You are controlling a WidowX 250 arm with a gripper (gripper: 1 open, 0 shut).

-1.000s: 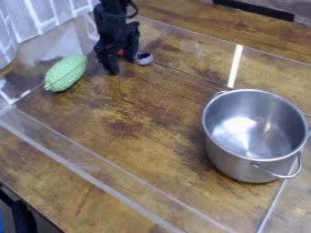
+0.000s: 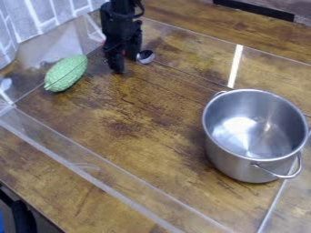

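Observation:
My dark gripper reaches down at the top centre-left of the camera view, its tips near the table beside a small silver round object; whether it is open or shut is too dark and small to tell. A pale green oblong object lies to its left. A large steel pot with side handles stands on the right.
The wooden table is clear through the middle and front. Translucent strips run along its left and lower parts and a white strip at upper right. Clear plastic walls stand at the back left.
The gripper has shifted very slightly and now covers more of the area beside the silver object. The green object and the pot have not moved.

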